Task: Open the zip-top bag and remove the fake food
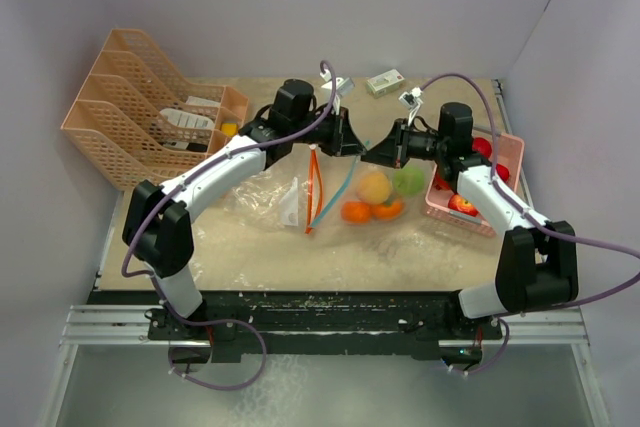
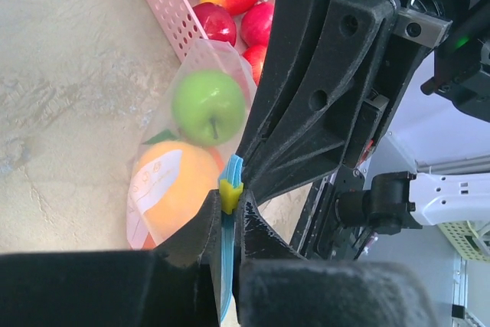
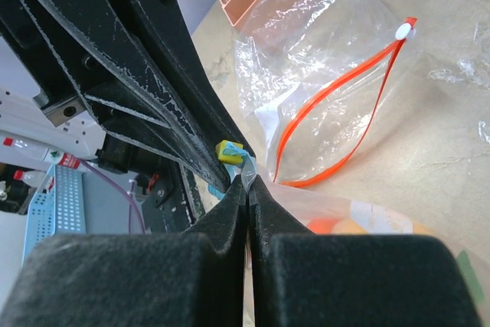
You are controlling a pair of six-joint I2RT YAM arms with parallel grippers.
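Note:
A clear bag with a blue zip [image 1: 335, 192] holds fake food: a green apple [image 2: 207, 109], a pale orange fruit [image 1: 375, 187] and orange pieces [image 1: 355, 212]. My left gripper [image 1: 349, 143] is shut on the bag's blue zip near its yellow slider [image 2: 230, 197]. My right gripper [image 1: 378, 155] faces it from the right, shut, with thin plastic at its fingertips in the right wrist view; whether it pinches it is hard to tell.
An empty bag with an orange zip [image 3: 337, 82] lies left of the full one. A pink basket of fruit [image 1: 440, 207] stands at the right, a peach-coloured rack [image 1: 130, 97] at back left.

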